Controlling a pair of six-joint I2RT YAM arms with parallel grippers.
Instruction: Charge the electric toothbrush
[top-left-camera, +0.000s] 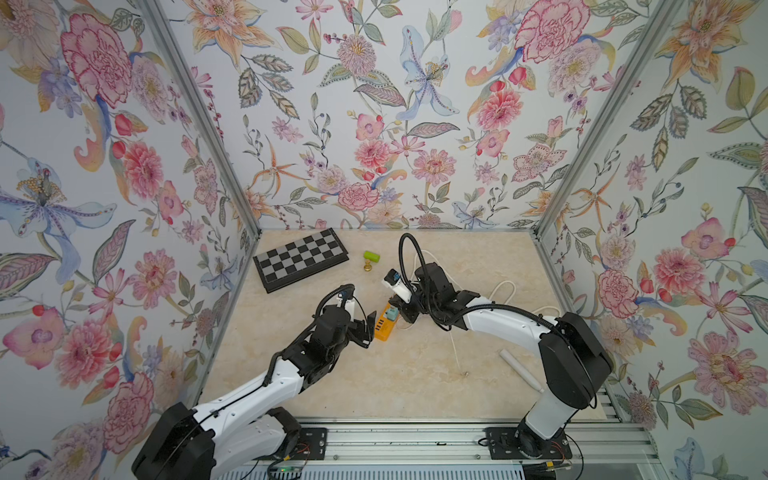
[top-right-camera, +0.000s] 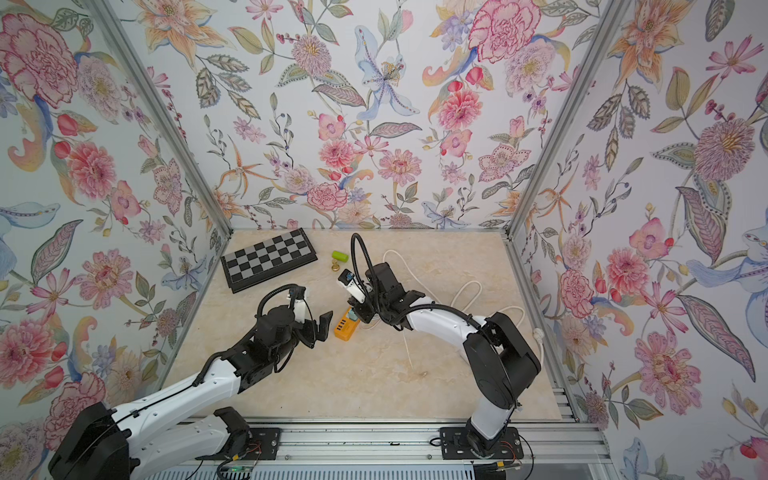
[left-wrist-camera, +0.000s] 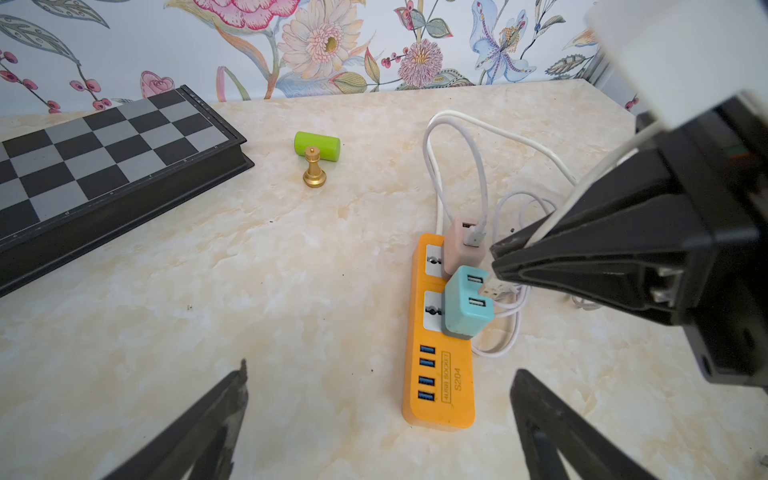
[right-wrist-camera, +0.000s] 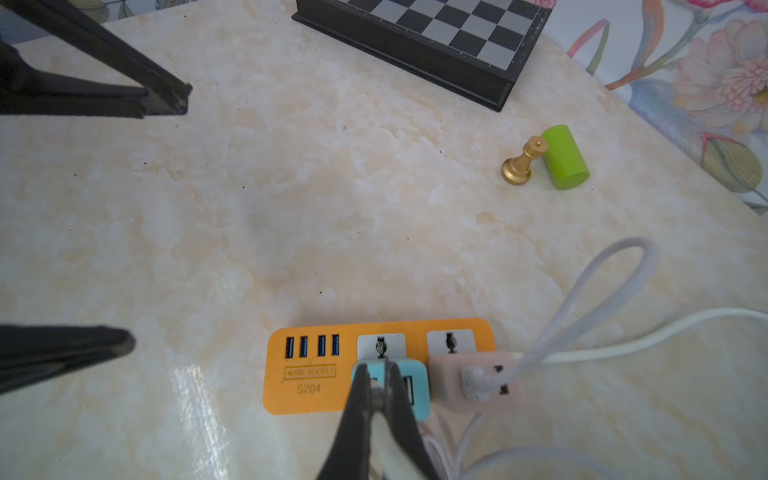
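Observation:
An orange power strip (left-wrist-camera: 436, 396) lies mid-table, bearing a cyan USB charger (left-wrist-camera: 457, 308) and a pink charger (left-wrist-camera: 457, 248) with a white cable plugged in. My right gripper is shut at the cyan charger, with a white cable and connector at its fingertips; the connector is partly hidden by the fingers in the right wrist view. My left gripper stands open to the left front of the strip, nothing between its fingers. I cannot make out a toothbrush.
A chessboard case (left-wrist-camera: 96, 172) sits at back left, with a green cylinder (left-wrist-camera: 317, 141) and gold chess piece (left-wrist-camera: 314, 172) beside it. Cables cross the right side of the table; a long white bar (top-left-camera: 520, 368) lies at front right. The front middle is mostly clear.

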